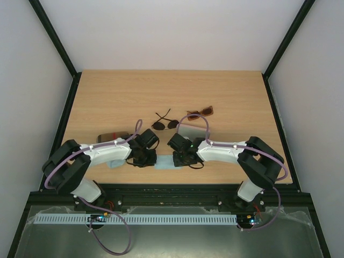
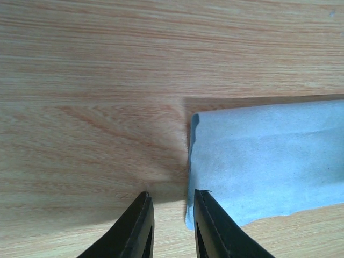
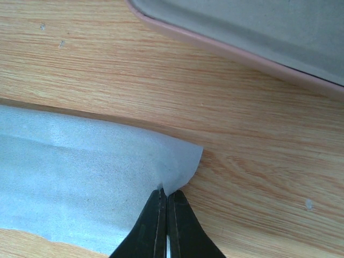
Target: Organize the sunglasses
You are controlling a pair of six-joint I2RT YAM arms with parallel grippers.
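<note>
A light blue cloth (image 1: 164,161) lies flat between my grippers at the table's front. In the left wrist view my left gripper is open just at the cloth's left edge (image 2: 258,161). In the right wrist view my right gripper is shut at the cloth's right corner (image 3: 75,177), which appears pinched at the fingertips. Two pairs of sunglasses lie behind: dark ones (image 1: 159,126) with temples unfolded, and brown ones (image 1: 207,112) to their right.
A pale case with a pink rim (image 1: 194,131) sits behind my right gripper. A brown case (image 1: 110,136) and another blue cloth (image 1: 116,164) lie at the left, partly under my left arm. The back of the table is clear.
</note>
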